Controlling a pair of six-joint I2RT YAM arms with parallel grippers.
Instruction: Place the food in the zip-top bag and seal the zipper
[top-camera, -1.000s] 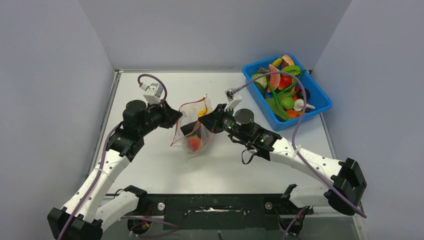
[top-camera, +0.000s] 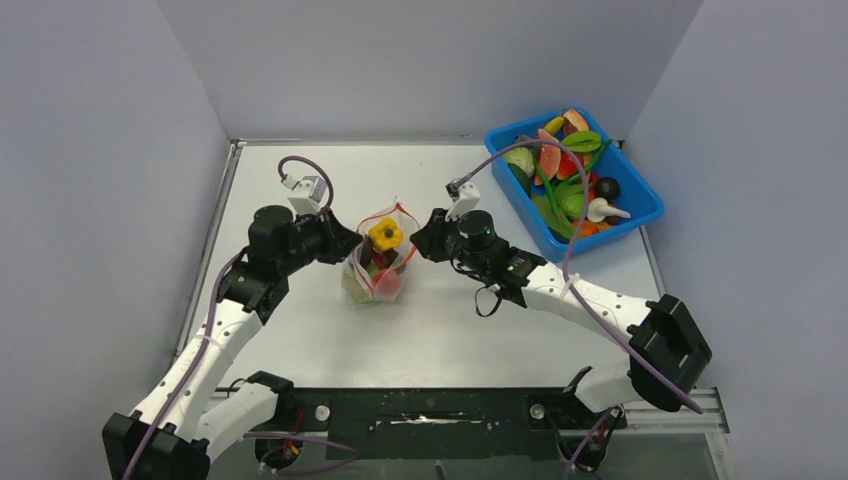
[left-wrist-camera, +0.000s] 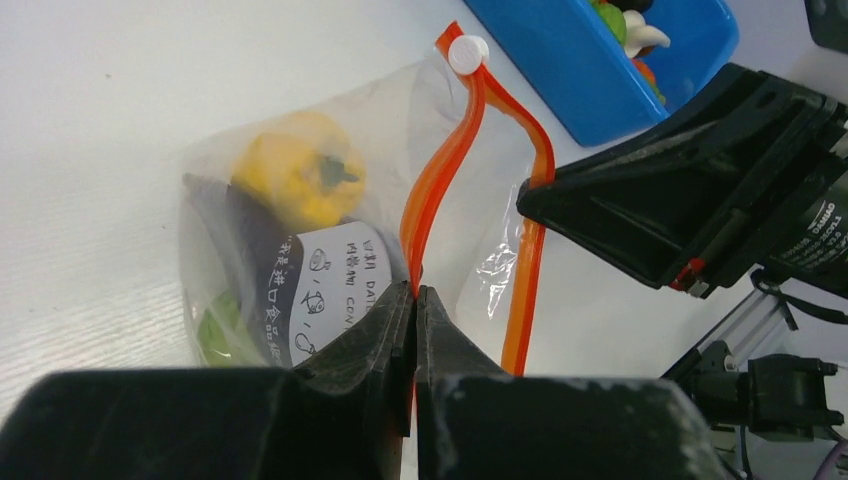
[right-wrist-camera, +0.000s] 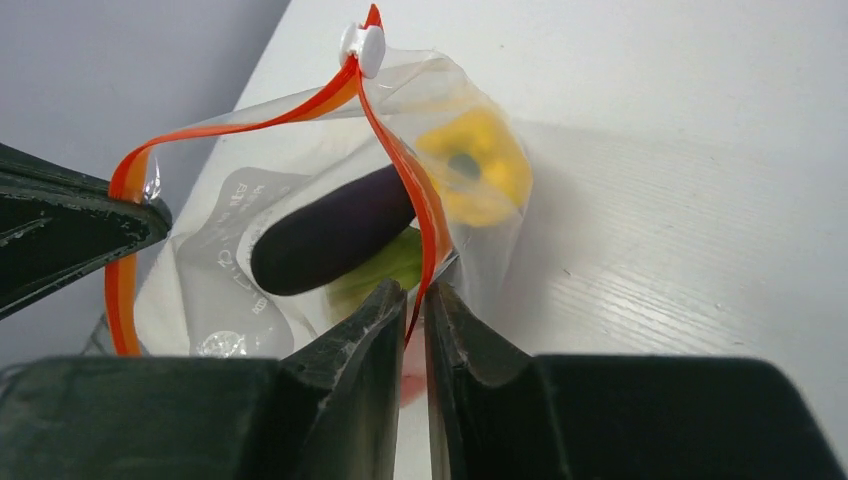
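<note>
The clear zip top bag (top-camera: 378, 280) with orange zipper strips and white slider (left-wrist-camera: 467, 55) stands mid-table, its mouth open. Inside are a yellow pepper (top-camera: 385, 234), an eggplant (right-wrist-camera: 330, 230) and green and pink food. My left gripper is shut on the bag's orange edge. My right gripper has its fingertips close together at the other orange strip; whether they grip it I cannot tell.
A blue bin (top-camera: 535, 225) of assorted vegetables and fruit is at the back right. The white table (top-camera: 300, 350) is clear around the bag, with walls at back and sides.
My right gripper has moved a little right since about a second ago. The bag's mouth has shifted, showing more yellow pepper.
</note>
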